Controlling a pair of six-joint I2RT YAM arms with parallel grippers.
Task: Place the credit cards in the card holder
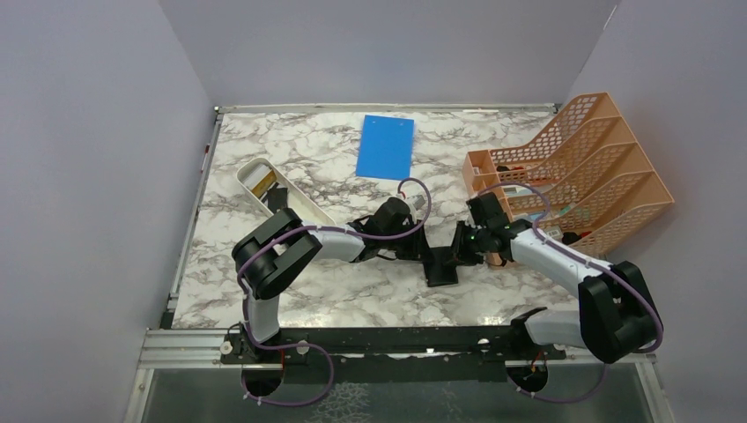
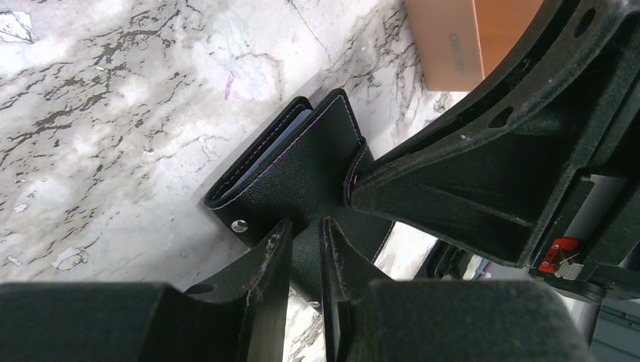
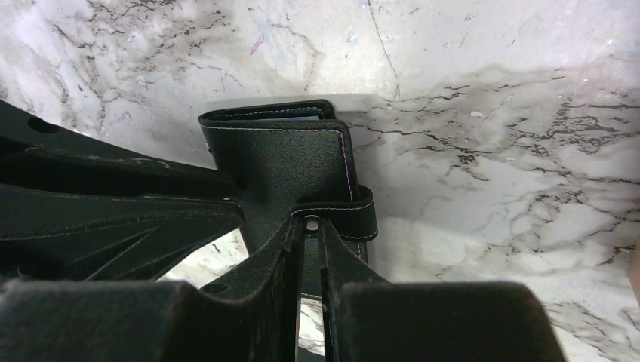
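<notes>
The black card holder [image 1: 442, 267] lies folded on the marble table, pinkish stitching along its edges. A pale flat edge [image 2: 285, 136], perhaps a card, shows between its covers. My left gripper is shut on the holder at its left side. Across the holder's right edge runs a strap [image 3: 355, 218]. My right gripper is at the strap's end, a metal snap showing between its fingertips. Only a narrow gap separates those fingers; whether they grip the strap is unclear. No loose card is clearly visible.
An orange lattice organizer [image 1: 608, 132] stands right of the arms, close to the right gripper. A white tray [image 1: 308, 207] with yellow and dark items sits at the left. A blue sheet [image 1: 385, 146] lies at the back. The front table is clear.
</notes>
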